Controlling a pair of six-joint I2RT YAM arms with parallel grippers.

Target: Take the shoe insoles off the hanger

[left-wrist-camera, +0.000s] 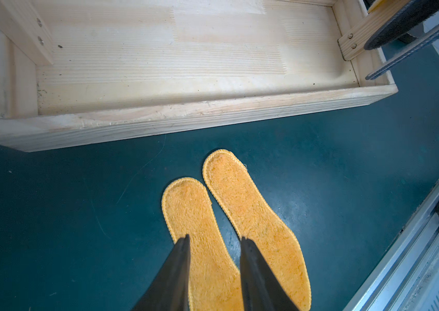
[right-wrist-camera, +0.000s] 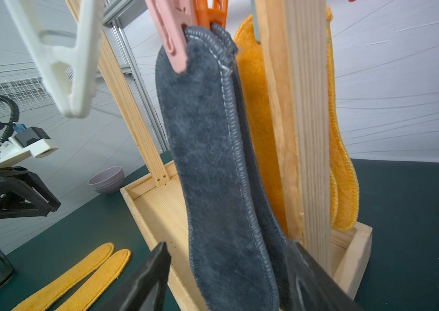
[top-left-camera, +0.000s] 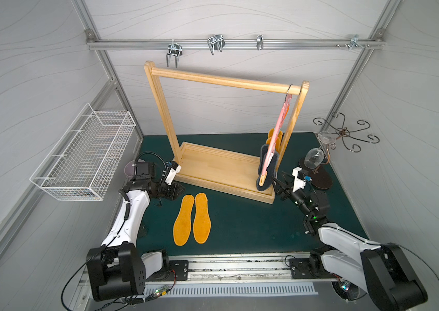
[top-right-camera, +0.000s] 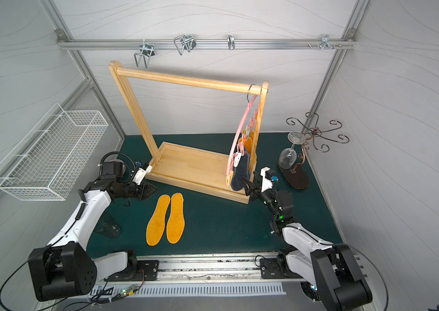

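Two dark blue insoles [right-wrist-camera: 209,155] hang clipped to the pink hanger [top-right-camera: 240,129] at the rack's right end. Behind them hang orange insoles [right-wrist-camera: 260,103], partly hidden by the wooden post. My right gripper is open and faces the blue insoles, whose lower part shows between its fingers; contact cannot be made out. A loose pair of orange insoles [top-left-camera: 192,219] lies flat on the green table, left of the middle. Beside that pair, in the air to its upper left, my left gripper stands part open and empty.
The wooden rack [top-left-camera: 219,171] spans the middle, with its right post [right-wrist-camera: 302,119] close to my right gripper. A stand with a glass [top-left-camera: 313,158] is behind my right arm. A white wire basket [top-left-camera: 87,155] hangs at left. The front right table is bare.
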